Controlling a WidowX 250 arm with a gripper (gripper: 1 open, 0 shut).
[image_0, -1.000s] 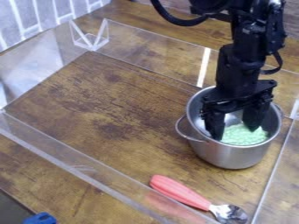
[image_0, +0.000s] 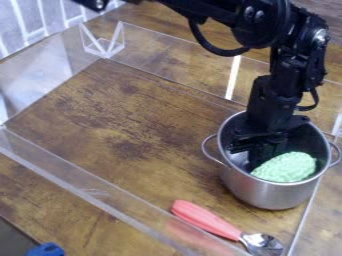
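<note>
My black gripper (image_0: 251, 142) reaches down into a steel pot (image_0: 267, 192) with two handles on the right of the camera view, at the pot's left inner side. Inside the pot lies a light green textured thing (image_0: 289, 168). The gripper's fingertips are mostly hidden in shadow and by the pot; I cannot see anything held between them.
A spoon with a pink handle (image_0: 203, 219) lies below the pot. Clear plastic walls (image_0: 94, 198) border the wooden surface (image_0: 107, 120), which is bare on the left. A blue object (image_0: 44, 249) sits at the bottom left corner.
My gripper has shifted a little left and lower within the pot, uncovering more of the green thing. The pot's position and look have shifted slightly downward.
</note>
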